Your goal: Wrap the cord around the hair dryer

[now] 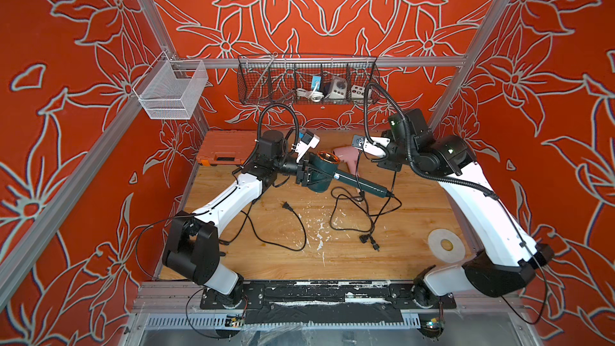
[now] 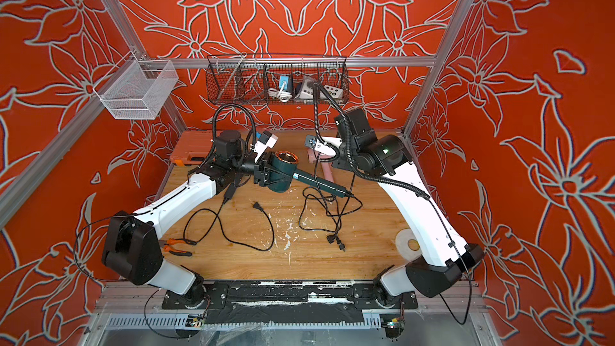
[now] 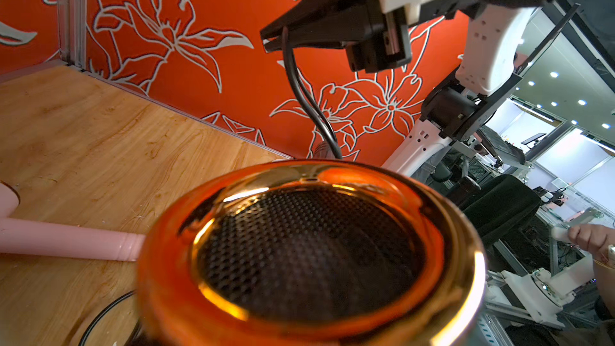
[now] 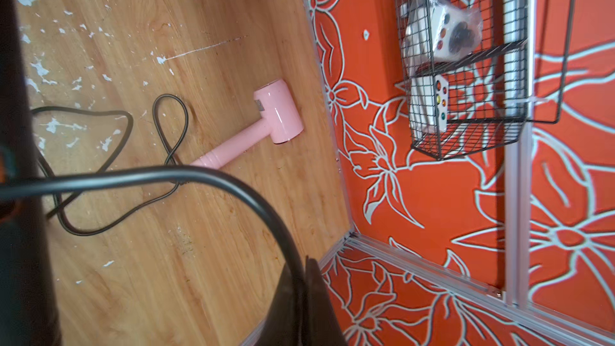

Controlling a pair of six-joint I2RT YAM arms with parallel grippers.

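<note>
A teal hair dryer (image 1: 323, 173) with a copper rim (image 3: 310, 176) is held above the table by my left gripper (image 1: 306, 169), shut on it at the barrel; its handle points right. My right gripper, in the right wrist view, is shut on the black cord (image 4: 217, 179), which runs out from between its fingers. In the left wrist view, the cord (image 3: 304, 99) hangs from the right gripper's tips. More cord lies in loops on the table below, with plugs near the middle front.
A pink hair dryer (image 4: 278, 112) lies at the back. An orange case (image 1: 224, 144) sits back left, a white ring (image 1: 446, 245) front right. A wire basket (image 2: 230, 77) and a white basket (image 2: 137, 93) hang on the walls. Orange-handled pliers (image 2: 176, 246) lie front left.
</note>
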